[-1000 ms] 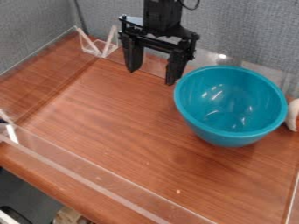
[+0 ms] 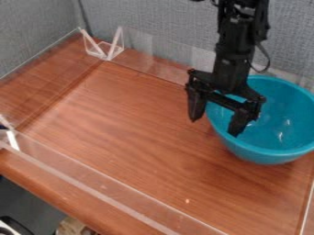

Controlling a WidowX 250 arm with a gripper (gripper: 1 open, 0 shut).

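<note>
My black gripper point(image 2: 221, 107) is at the left part of a large teal bowl point(image 2: 273, 138), with its fingers open and reaching over or into the bowl's near-left side. The bowl sits at the right of the wooden tabletop. Whether the fingers touch the bowl's wall is hard to tell.
A small white wire stand point(image 2: 103, 48) is at the back left. Grey padded walls border the back and left. The left and middle of the table are clear.
My gripper has come forward and down from the back middle to the bowl, moving right. The bowl appears shifted slightly right.
</note>
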